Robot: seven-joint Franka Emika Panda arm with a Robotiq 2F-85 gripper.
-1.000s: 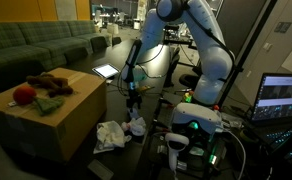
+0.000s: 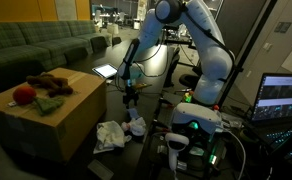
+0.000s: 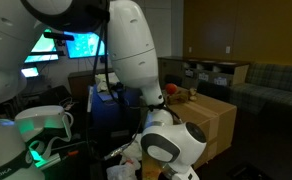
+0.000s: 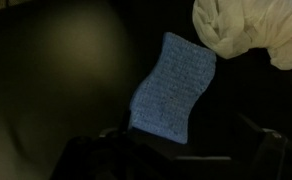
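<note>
A blue, slightly curved sponge-like pad [image 4: 173, 88] lies flat on the dark table in the wrist view. My gripper stands open, its dark fingers spread wide at the bottom of that view. The pad's lower end reaches toward the gap between them, and nothing is held. In exterior view 1 the gripper [image 2: 129, 101] hangs low over the table, beyond the white crumpled bags. The arm's white casing hides it in exterior view 2.
White crumpled plastic [image 4: 251, 25] lies close to the pad's upper right. A white cloth or bag [image 2: 110, 137] sits nearer the camera in exterior view 1. To its left a large brown box [image 2: 74, 118] carries a red ball [image 2: 24, 95] and a brown plush toy [image 2: 51, 84].
The arm's lower part and the gripper have shifted slightly to the left in exterior view 1. The bags and the things on the box have stayed in place.
</note>
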